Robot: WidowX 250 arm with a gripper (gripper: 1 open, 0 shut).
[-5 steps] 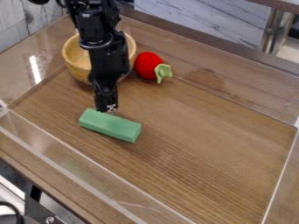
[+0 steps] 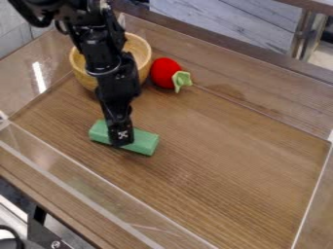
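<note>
The black gripper hangs low over a green block, its fingers open around or against the block's upper part; the exact contact is hard to tell. The block lies on the wooden table, partly covered by the gripper.
A yellow bowl stands at the back, behind the arm. A red object with a green end, like a strawberry or tomato, lies to its right. The right and front of the table are clear.
The gripper has come down from above the table onto the green block. The block, bowl and red object appear in the same places.
</note>
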